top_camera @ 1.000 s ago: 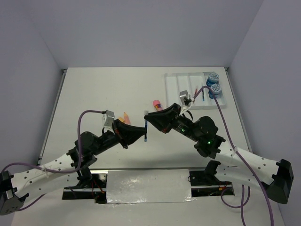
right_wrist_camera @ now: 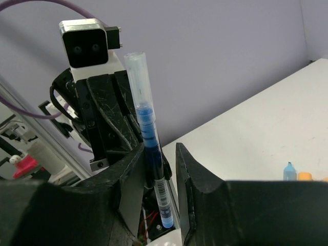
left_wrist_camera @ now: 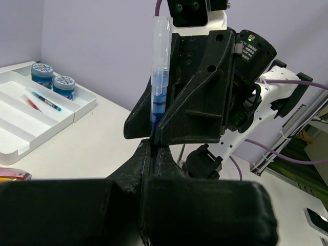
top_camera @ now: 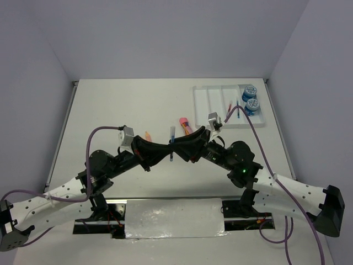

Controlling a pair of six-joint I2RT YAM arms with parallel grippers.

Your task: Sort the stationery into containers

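Upright in the air is a blue pen with a clear cap (left_wrist_camera: 160, 66), with the fingertips of my left gripper shut on it. My right gripper is part open around the same pen (right_wrist_camera: 151, 134). In the right wrist view the pen stands close to the left finger (right_wrist_camera: 132, 179), with a gap to the other one. Seen from above, the two grippers meet at the pen (top_camera: 172, 134) over the middle of the table. The white divided tray (top_camera: 199, 107) at the back right holds a red pen (top_camera: 230, 105) and a blue pen (top_camera: 238, 109).
Two blue-lidded jars (top_camera: 250, 91) stand in the tray's right compartment. A pink-ended item (top_camera: 183, 121) lies behind the grippers, and an orange item (top_camera: 148, 136) lies left of it. Most of the table's left side is clear.
A second ago the grippers were apart, the pen at the left one's tip. The right gripper has come down and toward the front to the pen; the left one has risen with it.
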